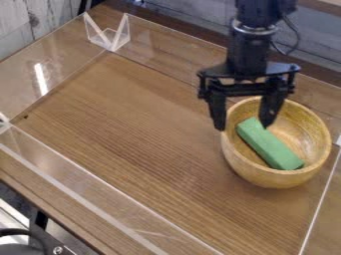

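Note:
A black robot gripper reaches down from the top right over a round wooden bowl. Its two fingers are spread wide, one above the bowl's left rim and the other above the back of the bowl, with nothing seen between them. A green block lies slanted inside the bowl, below the gripper.
The wooden tabletop is clear to the left and front. A clear plastic container stands at the back left. Dark curved objects show at the lower left edge.

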